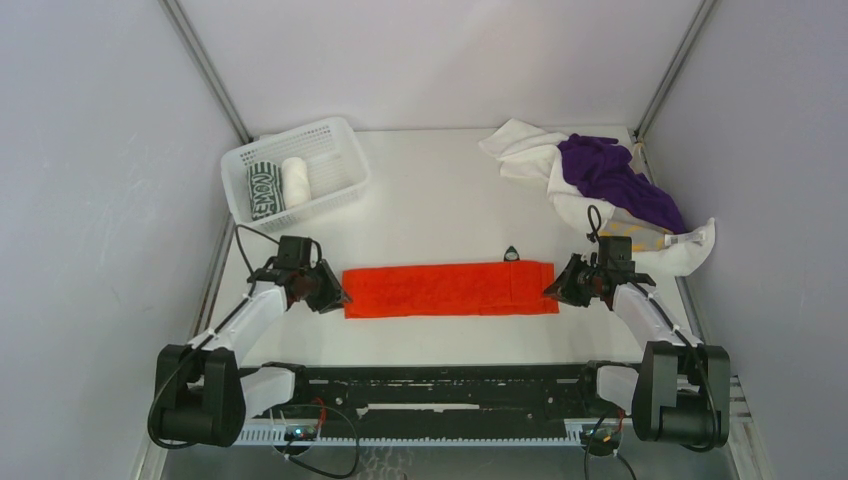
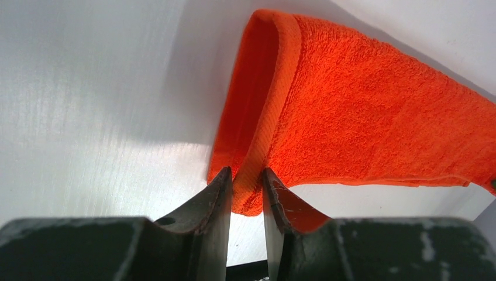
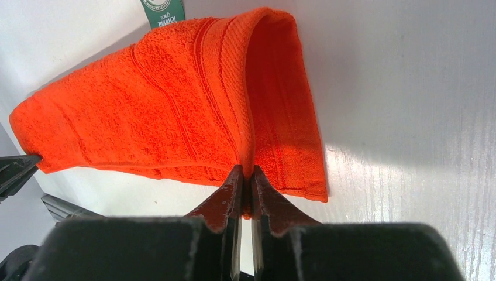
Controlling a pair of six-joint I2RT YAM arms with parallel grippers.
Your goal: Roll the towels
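An orange towel point(image 1: 430, 290), folded into a long strip, lies across the table between my two grippers. At its left end my left gripper stands part open, its fingers on either side of the near corner of the raised upper fold. Between the fingertips of my right gripper the upper fold at the right end is pinched narrow. In both wrist views the upper layer arches up from the lower layer point(image 3: 292, 140) at the far side. A green tag point(image 3: 163, 12) sticks out past the towel's far edge.
At the back left, a white basket point(image 1: 335, 150) holds a striped roll point(image 1: 265, 190) and a white roll point(image 1: 296, 182). A purple cloth point(image 1: 615, 175) and white cloths point(image 1: 525, 150) are heaped at the back right. The table's middle behind the towel is clear.
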